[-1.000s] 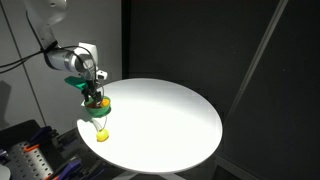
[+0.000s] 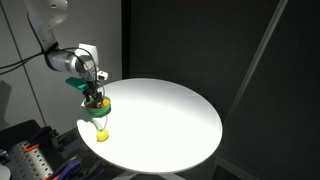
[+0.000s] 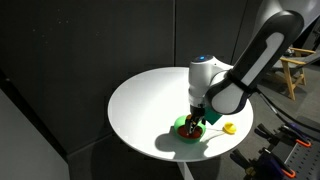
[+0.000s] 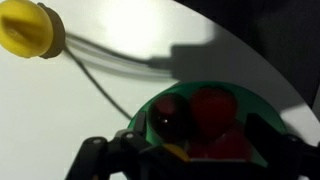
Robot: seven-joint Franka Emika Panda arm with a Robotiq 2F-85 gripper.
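A green bowl [image 2: 97, 110] stands near the table's edge, holding a dark red round thing [image 4: 170, 115], a brighter red one [image 4: 213, 108] and something orange [image 2: 105, 102]. Over the bowl hangs my gripper, its black fingers [image 4: 92, 155] spread wide on either side of the contents. Nothing is clearly gripped between them. A yellow round object [image 2: 102, 135] lies on the white table apart from the bowl; the wrist view has this yellow object [image 4: 27, 28] at the upper left. In exterior view 2 the arm partly covers the bowl [image 3: 188, 138].
Most of the white oval table [image 2: 170, 115] is bare. Its curved edge passes close behind the bowl in the wrist view. A wooden chair [image 3: 290, 68] stands well off to the side. A thin cable or its shadow crosses the tabletop between the yellow object and the bowl.
Over the last second the arm has shifted only slightly above the bowl. The bowl and the yellow object have stayed in place.
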